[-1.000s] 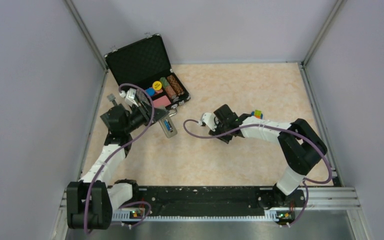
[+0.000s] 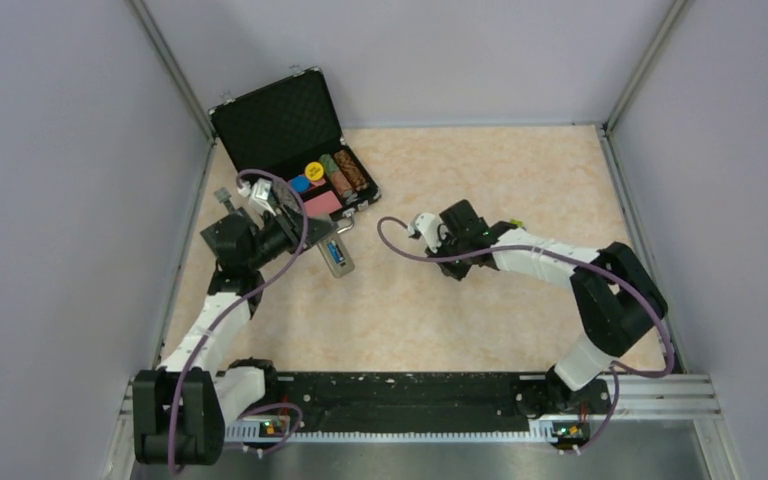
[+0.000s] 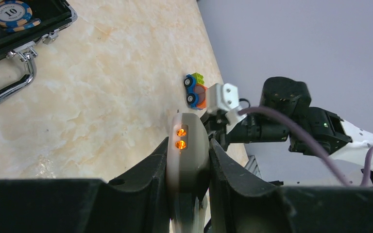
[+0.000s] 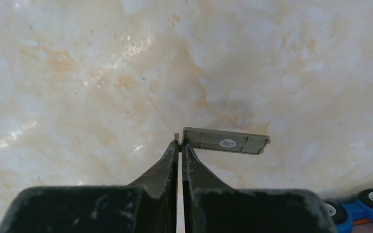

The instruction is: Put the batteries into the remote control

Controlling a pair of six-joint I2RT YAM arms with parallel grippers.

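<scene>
My left gripper is shut on the grey remote control point(image 3: 188, 126), seen end-on in the left wrist view with two orange contacts showing. In the top view the remote point(image 2: 336, 258) is held beside the case, a blue battery in its open compartment. The grey battery cover point(image 4: 213, 139) appears in the right wrist view, at the tips of my right gripper, which is shut; whether it touches the cover is hard to tell.
An open black case point(image 2: 280, 110) with chips and cards stands at back left. A small toy vehicle point(image 3: 195, 92) lies on the right, near the right arm. The middle front of the table is clear.
My right arm has moved slightly right and toward the back, covering more of the toy in the top view. The left arm and remote are nearly still.
</scene>
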